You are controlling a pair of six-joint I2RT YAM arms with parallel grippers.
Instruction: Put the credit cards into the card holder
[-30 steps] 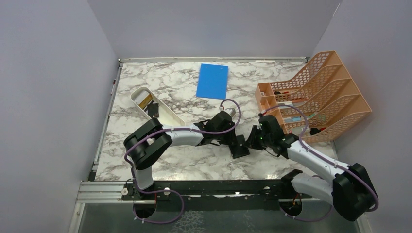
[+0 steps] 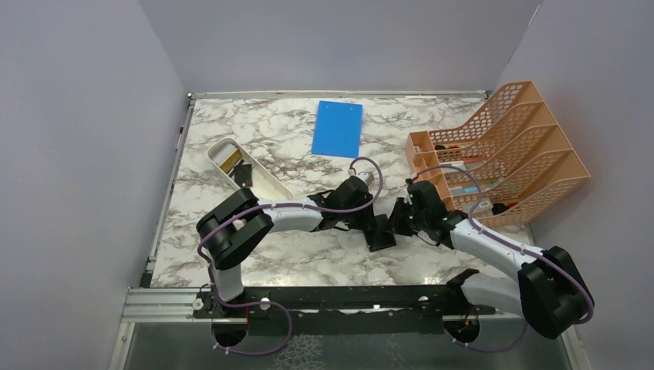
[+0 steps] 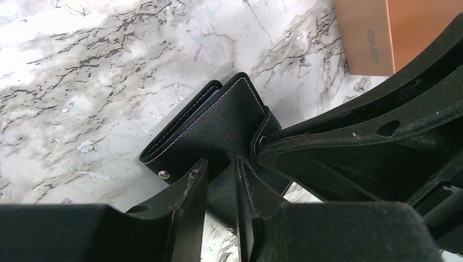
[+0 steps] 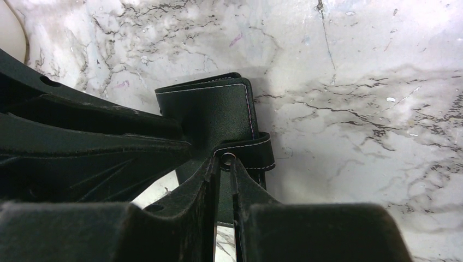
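The black card holder (image 2: 380, 238) lies folded on the marble table, white stitching along its edges. Its strap (image 4: 247, 153) with a metal snap wraps over one side in the right wrist view. My left gripper is over the holder, a small gap between its fingertips. Right at the strap stands my right gripper, its fingers parted by a narrow gap where the snap shows; whether they touch the strap is unclear. A thin greyish edge shows inside the holder's fold in the left wrist view; I cannot tell whether it is a card.
A white tray (image 2: 271, 185) at the left holds a yellowish item (image 2: 230, 159) and a dark one (image 2: 242, 176). The orange rack (image 2: 532, 146) stands at the right, close to my right arm. A blue sheet (image 2: 337, 128) lies at the back. Free table extends in front.
The right gripper has shifted slightly left over the holder, its arm following. My left arm and the holder look unmoved.
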